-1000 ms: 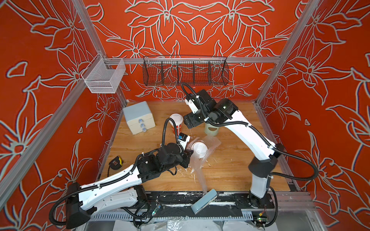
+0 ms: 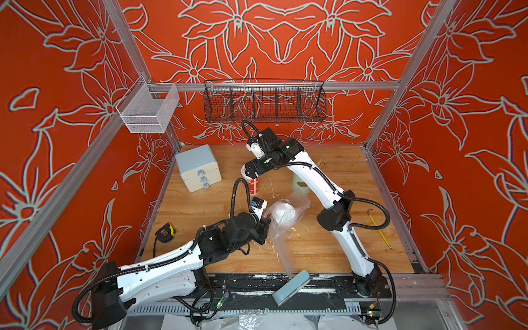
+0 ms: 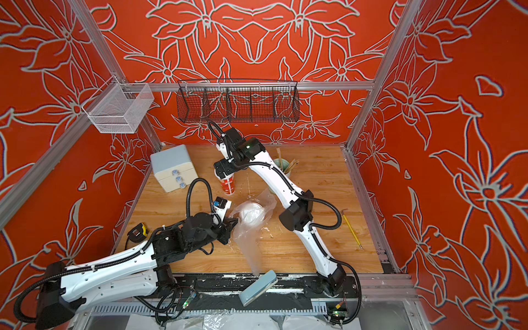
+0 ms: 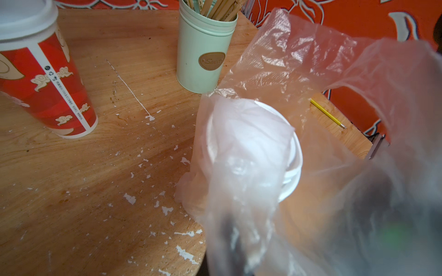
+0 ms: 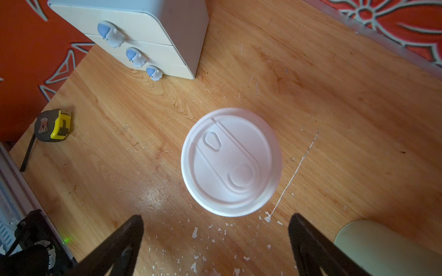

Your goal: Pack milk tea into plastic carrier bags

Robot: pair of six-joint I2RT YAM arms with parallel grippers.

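Note:
A red milk tea cup with a white lid [image 5: 232,161] stands upright on the table, left of centre. Just above it my right gripper [image 2: 252,168] is open, and in the right wrist view the lid lies ahead of the spread fingers [image 5: 124,246]. A second white-lidded cup [image 4: 291,174] is inside or under the clear plastic bag [image 2: 285,253], film draped over its top. At that bag's left side my left gripper [image 2: 266,226] is shut, with film gathered at it. The film blurs its fingers in the left wrist view.
A pale green holder with wooden sticks [image 4: 202,50] stands behind the bagged cup. The drawer box [image 2: 198,167] sits back left, a tape measure [image 2: 164,232] front left, a yellow pencil [image 2: 379,231] right. The table's right side is mostly bare.
My right gripper has moved left until it is over the red cup. The left arm has shifted only slightly, and bag film now covers more of the second cup's lid.

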